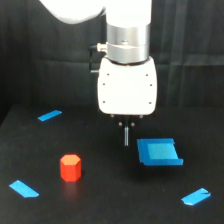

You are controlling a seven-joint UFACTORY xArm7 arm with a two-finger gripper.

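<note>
A red hexagonal block (70, 168) stands on the dark table at the left front. To the right of the middle lies a blue square (176, 160) with a lighter blue centre, and nothing rests on it. My gripper (126, 138) hangs just left of the square's upper part, well to the right of the red block and apart from it. Only a thin, narrow fingertip shape shows below its white mount, with no object visible there. At this size its fingers are too small to read.
Blue strips lie flat at the table's back left (50, 115), front left (23, 189) and front right (196, 197). A dark curtain (190, 60) hangs behind. Between the red block and the blue square the table is bare.
</note>
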